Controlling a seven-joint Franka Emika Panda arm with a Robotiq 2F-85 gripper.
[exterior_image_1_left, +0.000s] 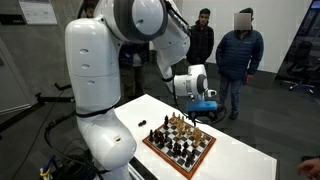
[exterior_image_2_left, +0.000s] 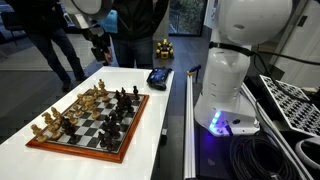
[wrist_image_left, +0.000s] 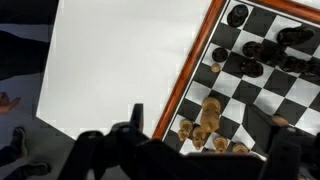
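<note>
My gripper (exterior_image_1_left: 195, 116) hangs open above the far edge of a wooden-rimmed chessboard (exterior_image_2_left: 125, 145) on a white table. In the wrist view its dark fingers (wrist_image_left: 128, 150) stand wide apart at the bottom. A light tan chess piece (wrist_image_left: 210, 112) shows in the space ahead of and between them, on the board, apart from the fingers as far as I can tell. More tan pieces (wrist_image_left: 200, 138) are partly cut off by the frame's lower area. Dark pieces (wrist_image_left: 252, 68) stand farther up the board. Exterior view 2 shows tan and dark pieces spread across it.
Bare white tabletop (wrist_image_left: 125, 60) lies beside the board. A small dark object (exterior_image_1_left: 142, 123) rests on the table's left part. A black device (exterior_image_2_left: 158, 77) sits near an edge. People stand behind the table, and a hand (exterior_image_1_left: 308, 166) shows at the right.
</note>
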